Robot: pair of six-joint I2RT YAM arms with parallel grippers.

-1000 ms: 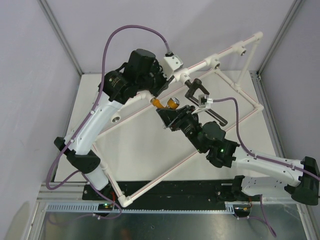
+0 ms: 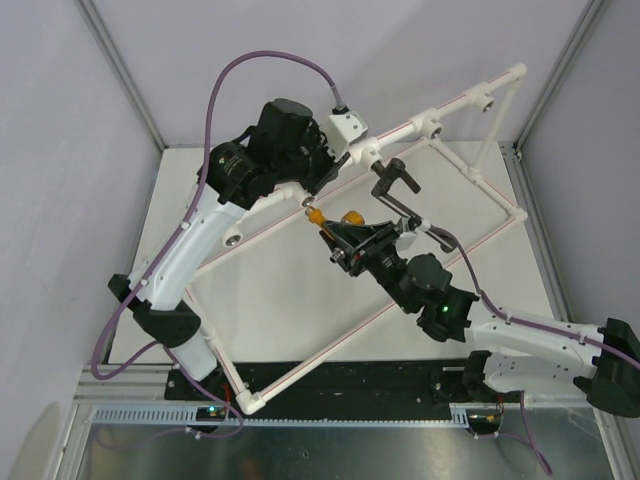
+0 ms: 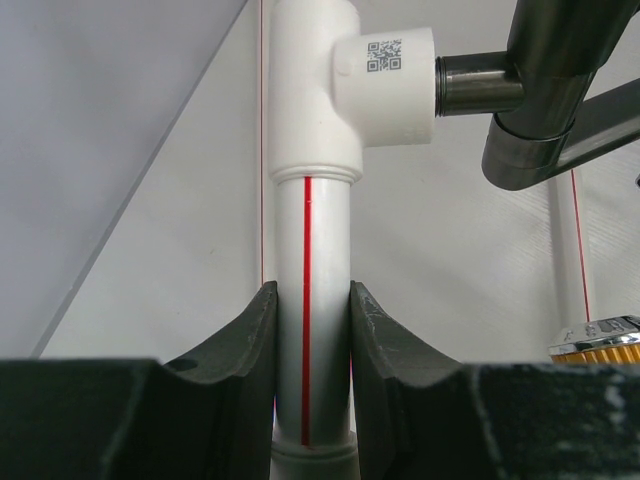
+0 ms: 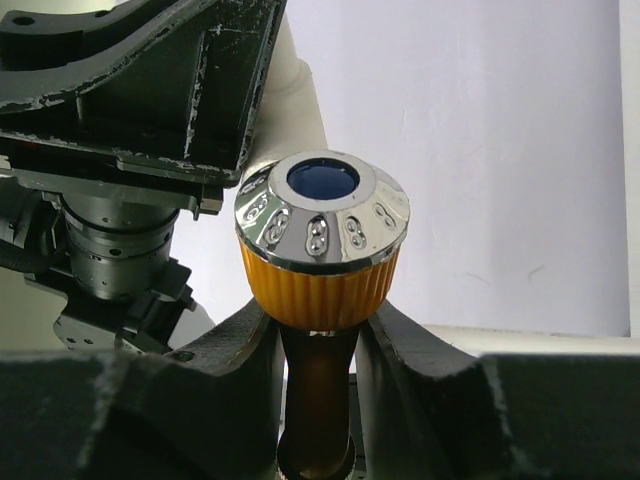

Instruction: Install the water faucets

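A white PVC pipe frame (image 2: 469, 172) spans the workspace. My left gripper is shut on the upper pipe, just beside a T-fitting (image 3: 385, 88) with a dark faucet (image 3: 530, 140) fitted into it. My right gripper is shut on an orange faucet with a chrome head (image 4: 315, 280), held just below another fitting next to my left arm in the top view; whether it sits inside that fitting is unclear.
The left arm's housing (image 4: 120, 90) is close beside the orange faucet. Other empty fittings (image 2: 432, 128) line the upper pipe. The white back panel (image 2: 290, 300) lies behind the frame.
My right gripper has moved slightly down and right in the top view, turning with the orange faucet, whose tip appears lower. The left arm has not moved.
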